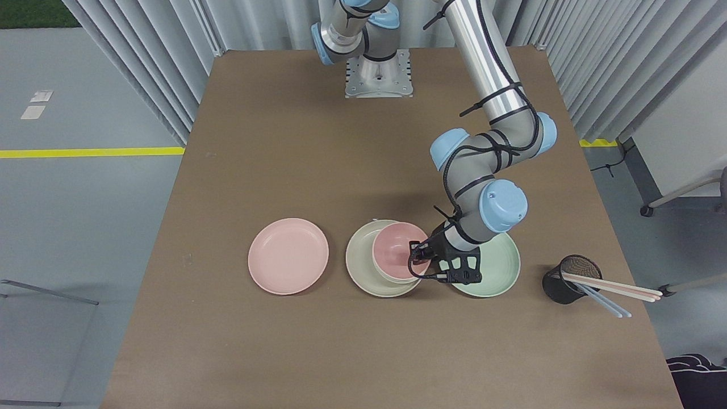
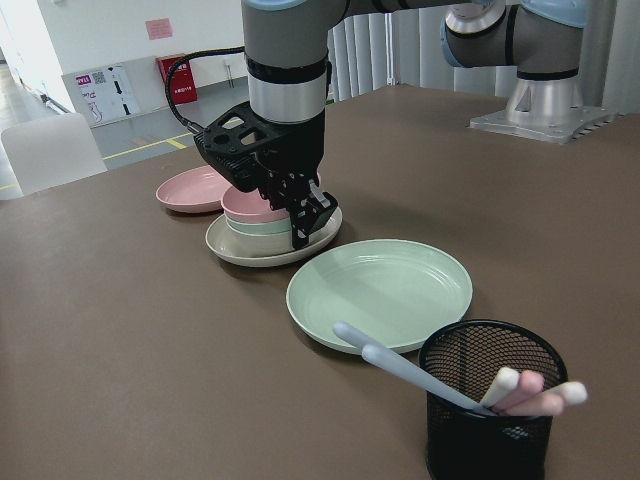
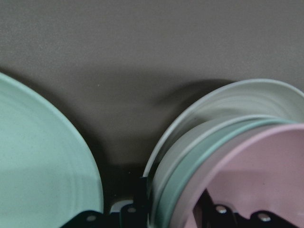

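Note:
A stack of pink (image 1: 395,249), mint and cream bowls (image 2: 260,242) sits on a cream plate (image 1: 361,262). My black gripper is down at the stack's rim beside the mint plate (image 1: 497,266), with one finger inside the pink bowl and the other outside the nested rims in the wrist view. Whether it is closed on the rims I cannot tell. A pink plate (image 1: 287,256) lies to the left.
A black mesh cup (image 1: 559,289) with several chopsticks stands at the right, near the table edge. My own arm (image 1: 378,71) is at the back. The table's front is clear.

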